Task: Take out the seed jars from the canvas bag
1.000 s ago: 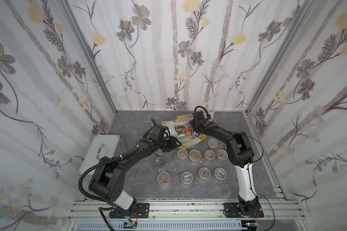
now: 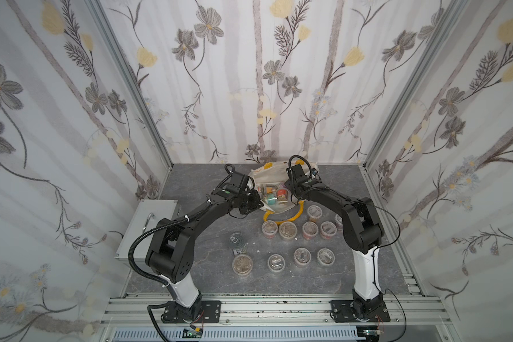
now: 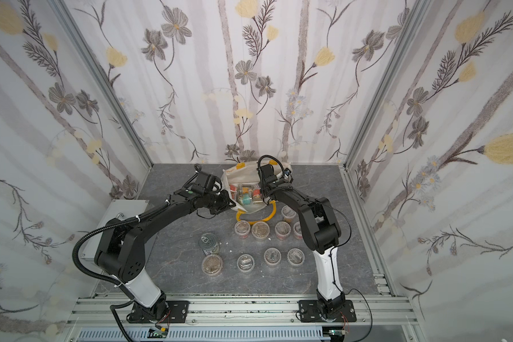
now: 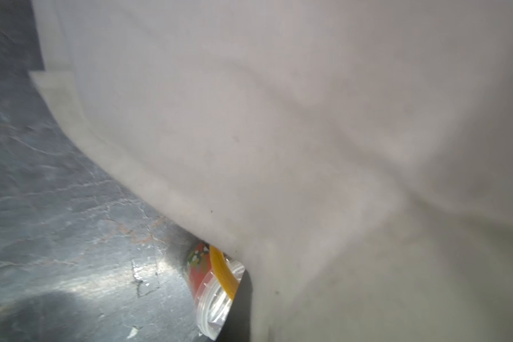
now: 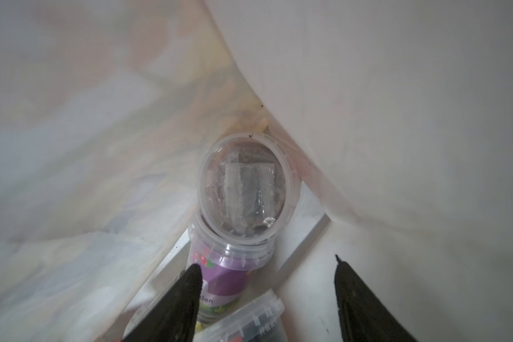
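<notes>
The canvas bag (image 2: 279,168) lies open at the back, jars (image 2: 270,196) showing inside. My left gripper (image 2: 259,202) is shut on the bag's near-left edge; the cloth fills most of the left wrist view. My right gripper is inside the bag, its fingers parted over a clear-lidded jar (image 5: 248,188), a purple jar (image 5: 225,276) and another lidded jar (image 5: 250,322), with nothing held visible. The yellow handle (image 3: 262,219) lies in front of the bag.
Several jars (image 2: 287,229) stand in loose rows on the grey table (image 2: 193,188) in front of the bag. A can (image 2: 238,242) stands left of them. A white box (image 2: 142,222) is at the left edge.
Both arms have shifted slightly and the bag's shape has changed with them; its near edge and handle sit differently, and more of the jars inside shows.
</notes>
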